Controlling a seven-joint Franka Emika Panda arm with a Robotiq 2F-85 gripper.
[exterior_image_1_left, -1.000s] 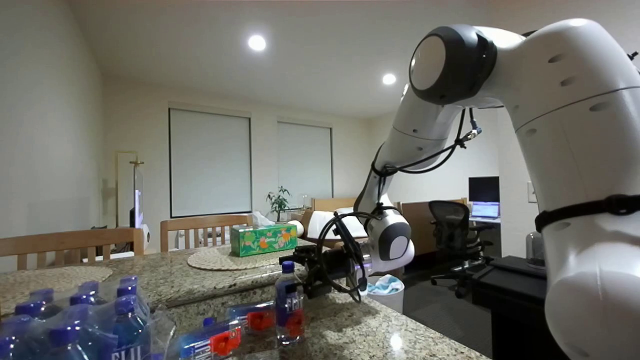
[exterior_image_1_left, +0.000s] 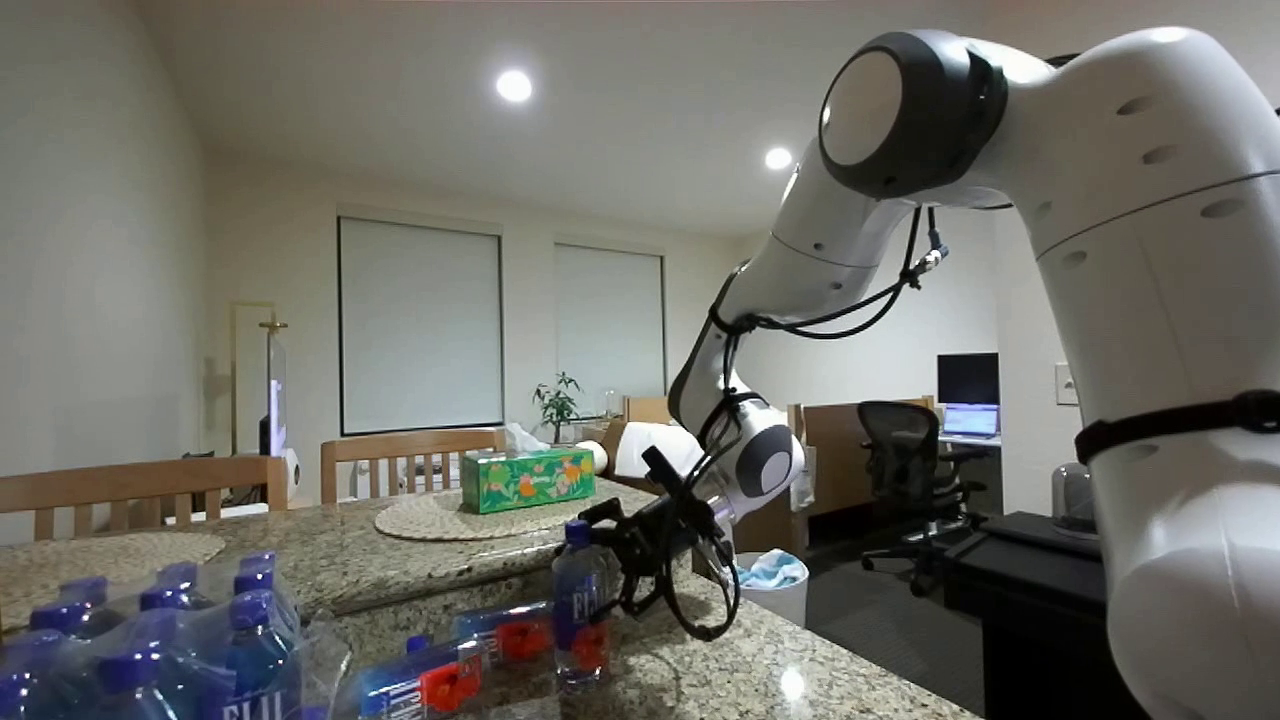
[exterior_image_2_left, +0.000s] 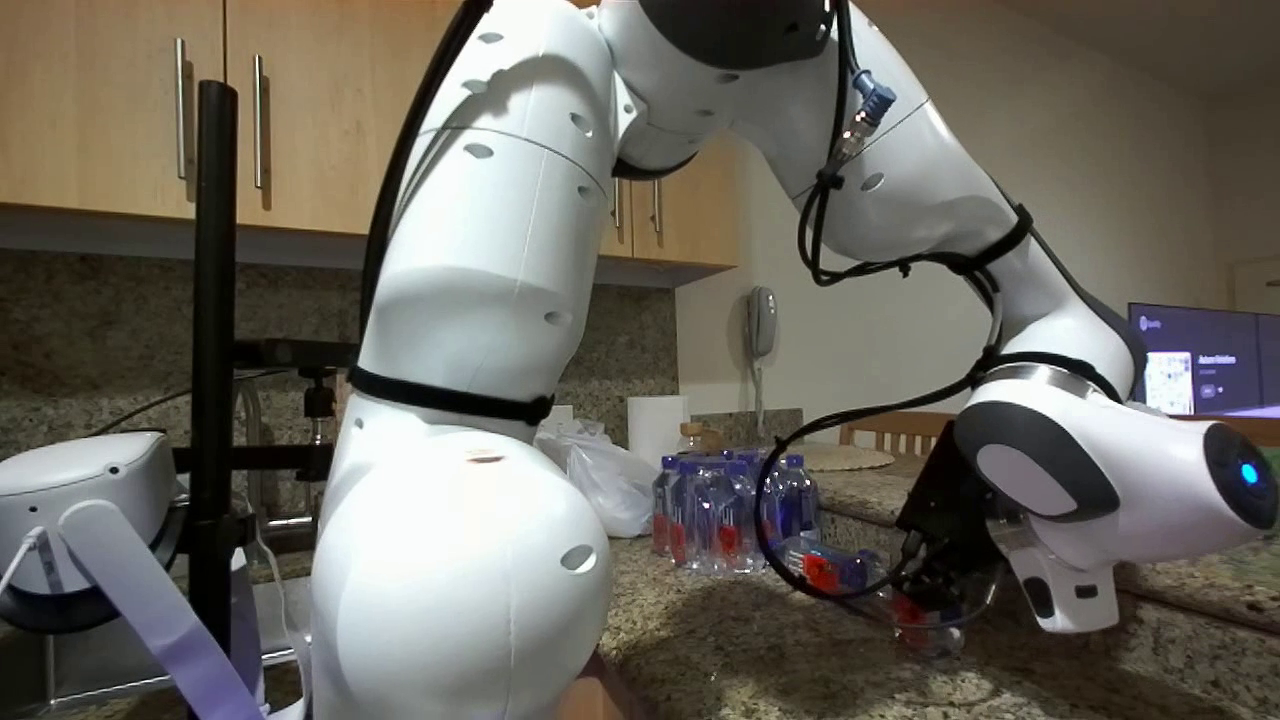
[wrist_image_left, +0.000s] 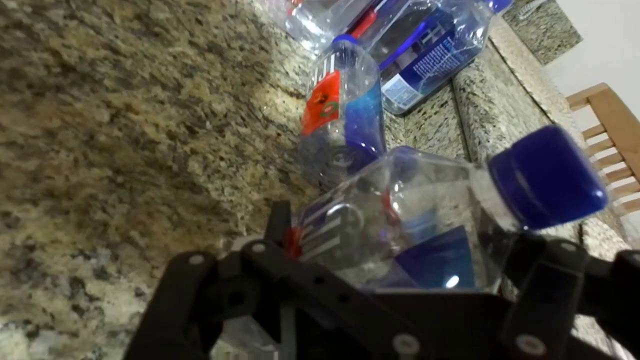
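Observation:
An upright water bottle with a blue cap (exterior_image_1_left: 579, 600) stands on the granite counter in exterior view 1. My gripper (exterior_image_1_left: 606, 564) is at its upper part, tilted downward, with its fingers open. In the wrist view the bottle's clear body (wrist_image_left: 414, 210) crosses between the dark fingers, its cap beyond the right one. Whether the fingers touch it cannot be told. From exterior view 2 the bottle's lower part (exterior_image_2_left: 930, 630) shows beneath the gripper, the rest hidden. Two more bottles lie on their sides close by, one of them a lying bottle (wrist_image_left: 345, 114) just behind it.
A plastic-wrapped pack of several bottles (exterior_image_1_left: 156, 648) stands at the left of the counter. Behind runs a raised ledge with a green tissue box (exterior_image_1_left: 528, 480) on a woven mat (exterior_image_1_left: 414, 518). The counter's near right part (exterior_image_1_left: 768, 672) is clear.
The wrist has shifted left and the gripper has gone from nearly level to tilted downward at the bottle. The upright bottle keeps its place.

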